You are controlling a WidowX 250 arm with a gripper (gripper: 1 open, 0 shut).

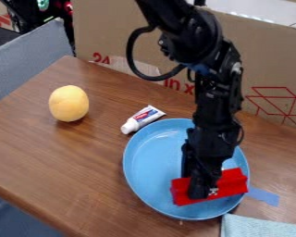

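A blue plate (157, 171) sits on the wooden table near the front right. My black gripper (203, 187) reaches down over its right part, shut on a red object (228, 184) that lies low across the plate's front right. The gripper hides part of the red object, so I cannot tell exactly what it is.
A yellow round object (69, 104) stands on the left. A toothpaste tube (143, 119) lies behind the plate. A light blue cloth (258, 228) is at the front right. A cardboard box (138, 37) lines the back. The left of the table (52, 157) is mostly clear.
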